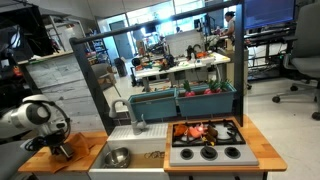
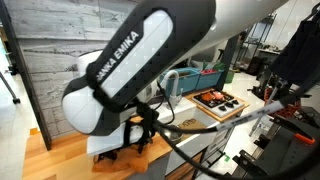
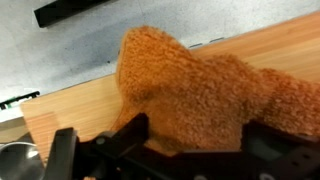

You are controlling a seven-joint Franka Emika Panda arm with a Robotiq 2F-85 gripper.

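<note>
An orange, fuzzy cloth lies rumpled on the wooden counter and fills the middle of the wrist view. In exterior view 1 the cloth is spread at the counter's left end, partly behind the arm. My gripper is open just over it, dark fingers apart at the bottom of the wrist view with cloth visible in the gap. Exterior view 2 has the gripper low at the cloth. Whether the fingertips touch the fabric I cannot tell.
Right of the cloth sits a metal sink bowl with a faucet. Farther right, a stove carries several colourful items. Blue-green bins stand behind. A grey plank wall rises at the counter's back left.
</note>
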